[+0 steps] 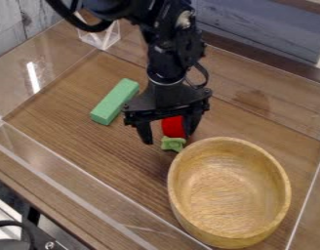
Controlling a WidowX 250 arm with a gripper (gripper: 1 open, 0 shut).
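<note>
My black gripper [168,125] hangs open at the centre of the table, its fingers down on either side of a red object [176,126] with a small light-green part [174,144] below it. The gripper body hides part of the red object; whether the fingers touch it is unclear. A green bar [114,102] lies to the left, apart from the gripper.
A large yellow bowl [228,210] fills the lower right, close below the red object. A clear plastic item [98,31] stands at the back left. The wooden table [59,146] is otherwise clear on the left and at the right back.
</note>
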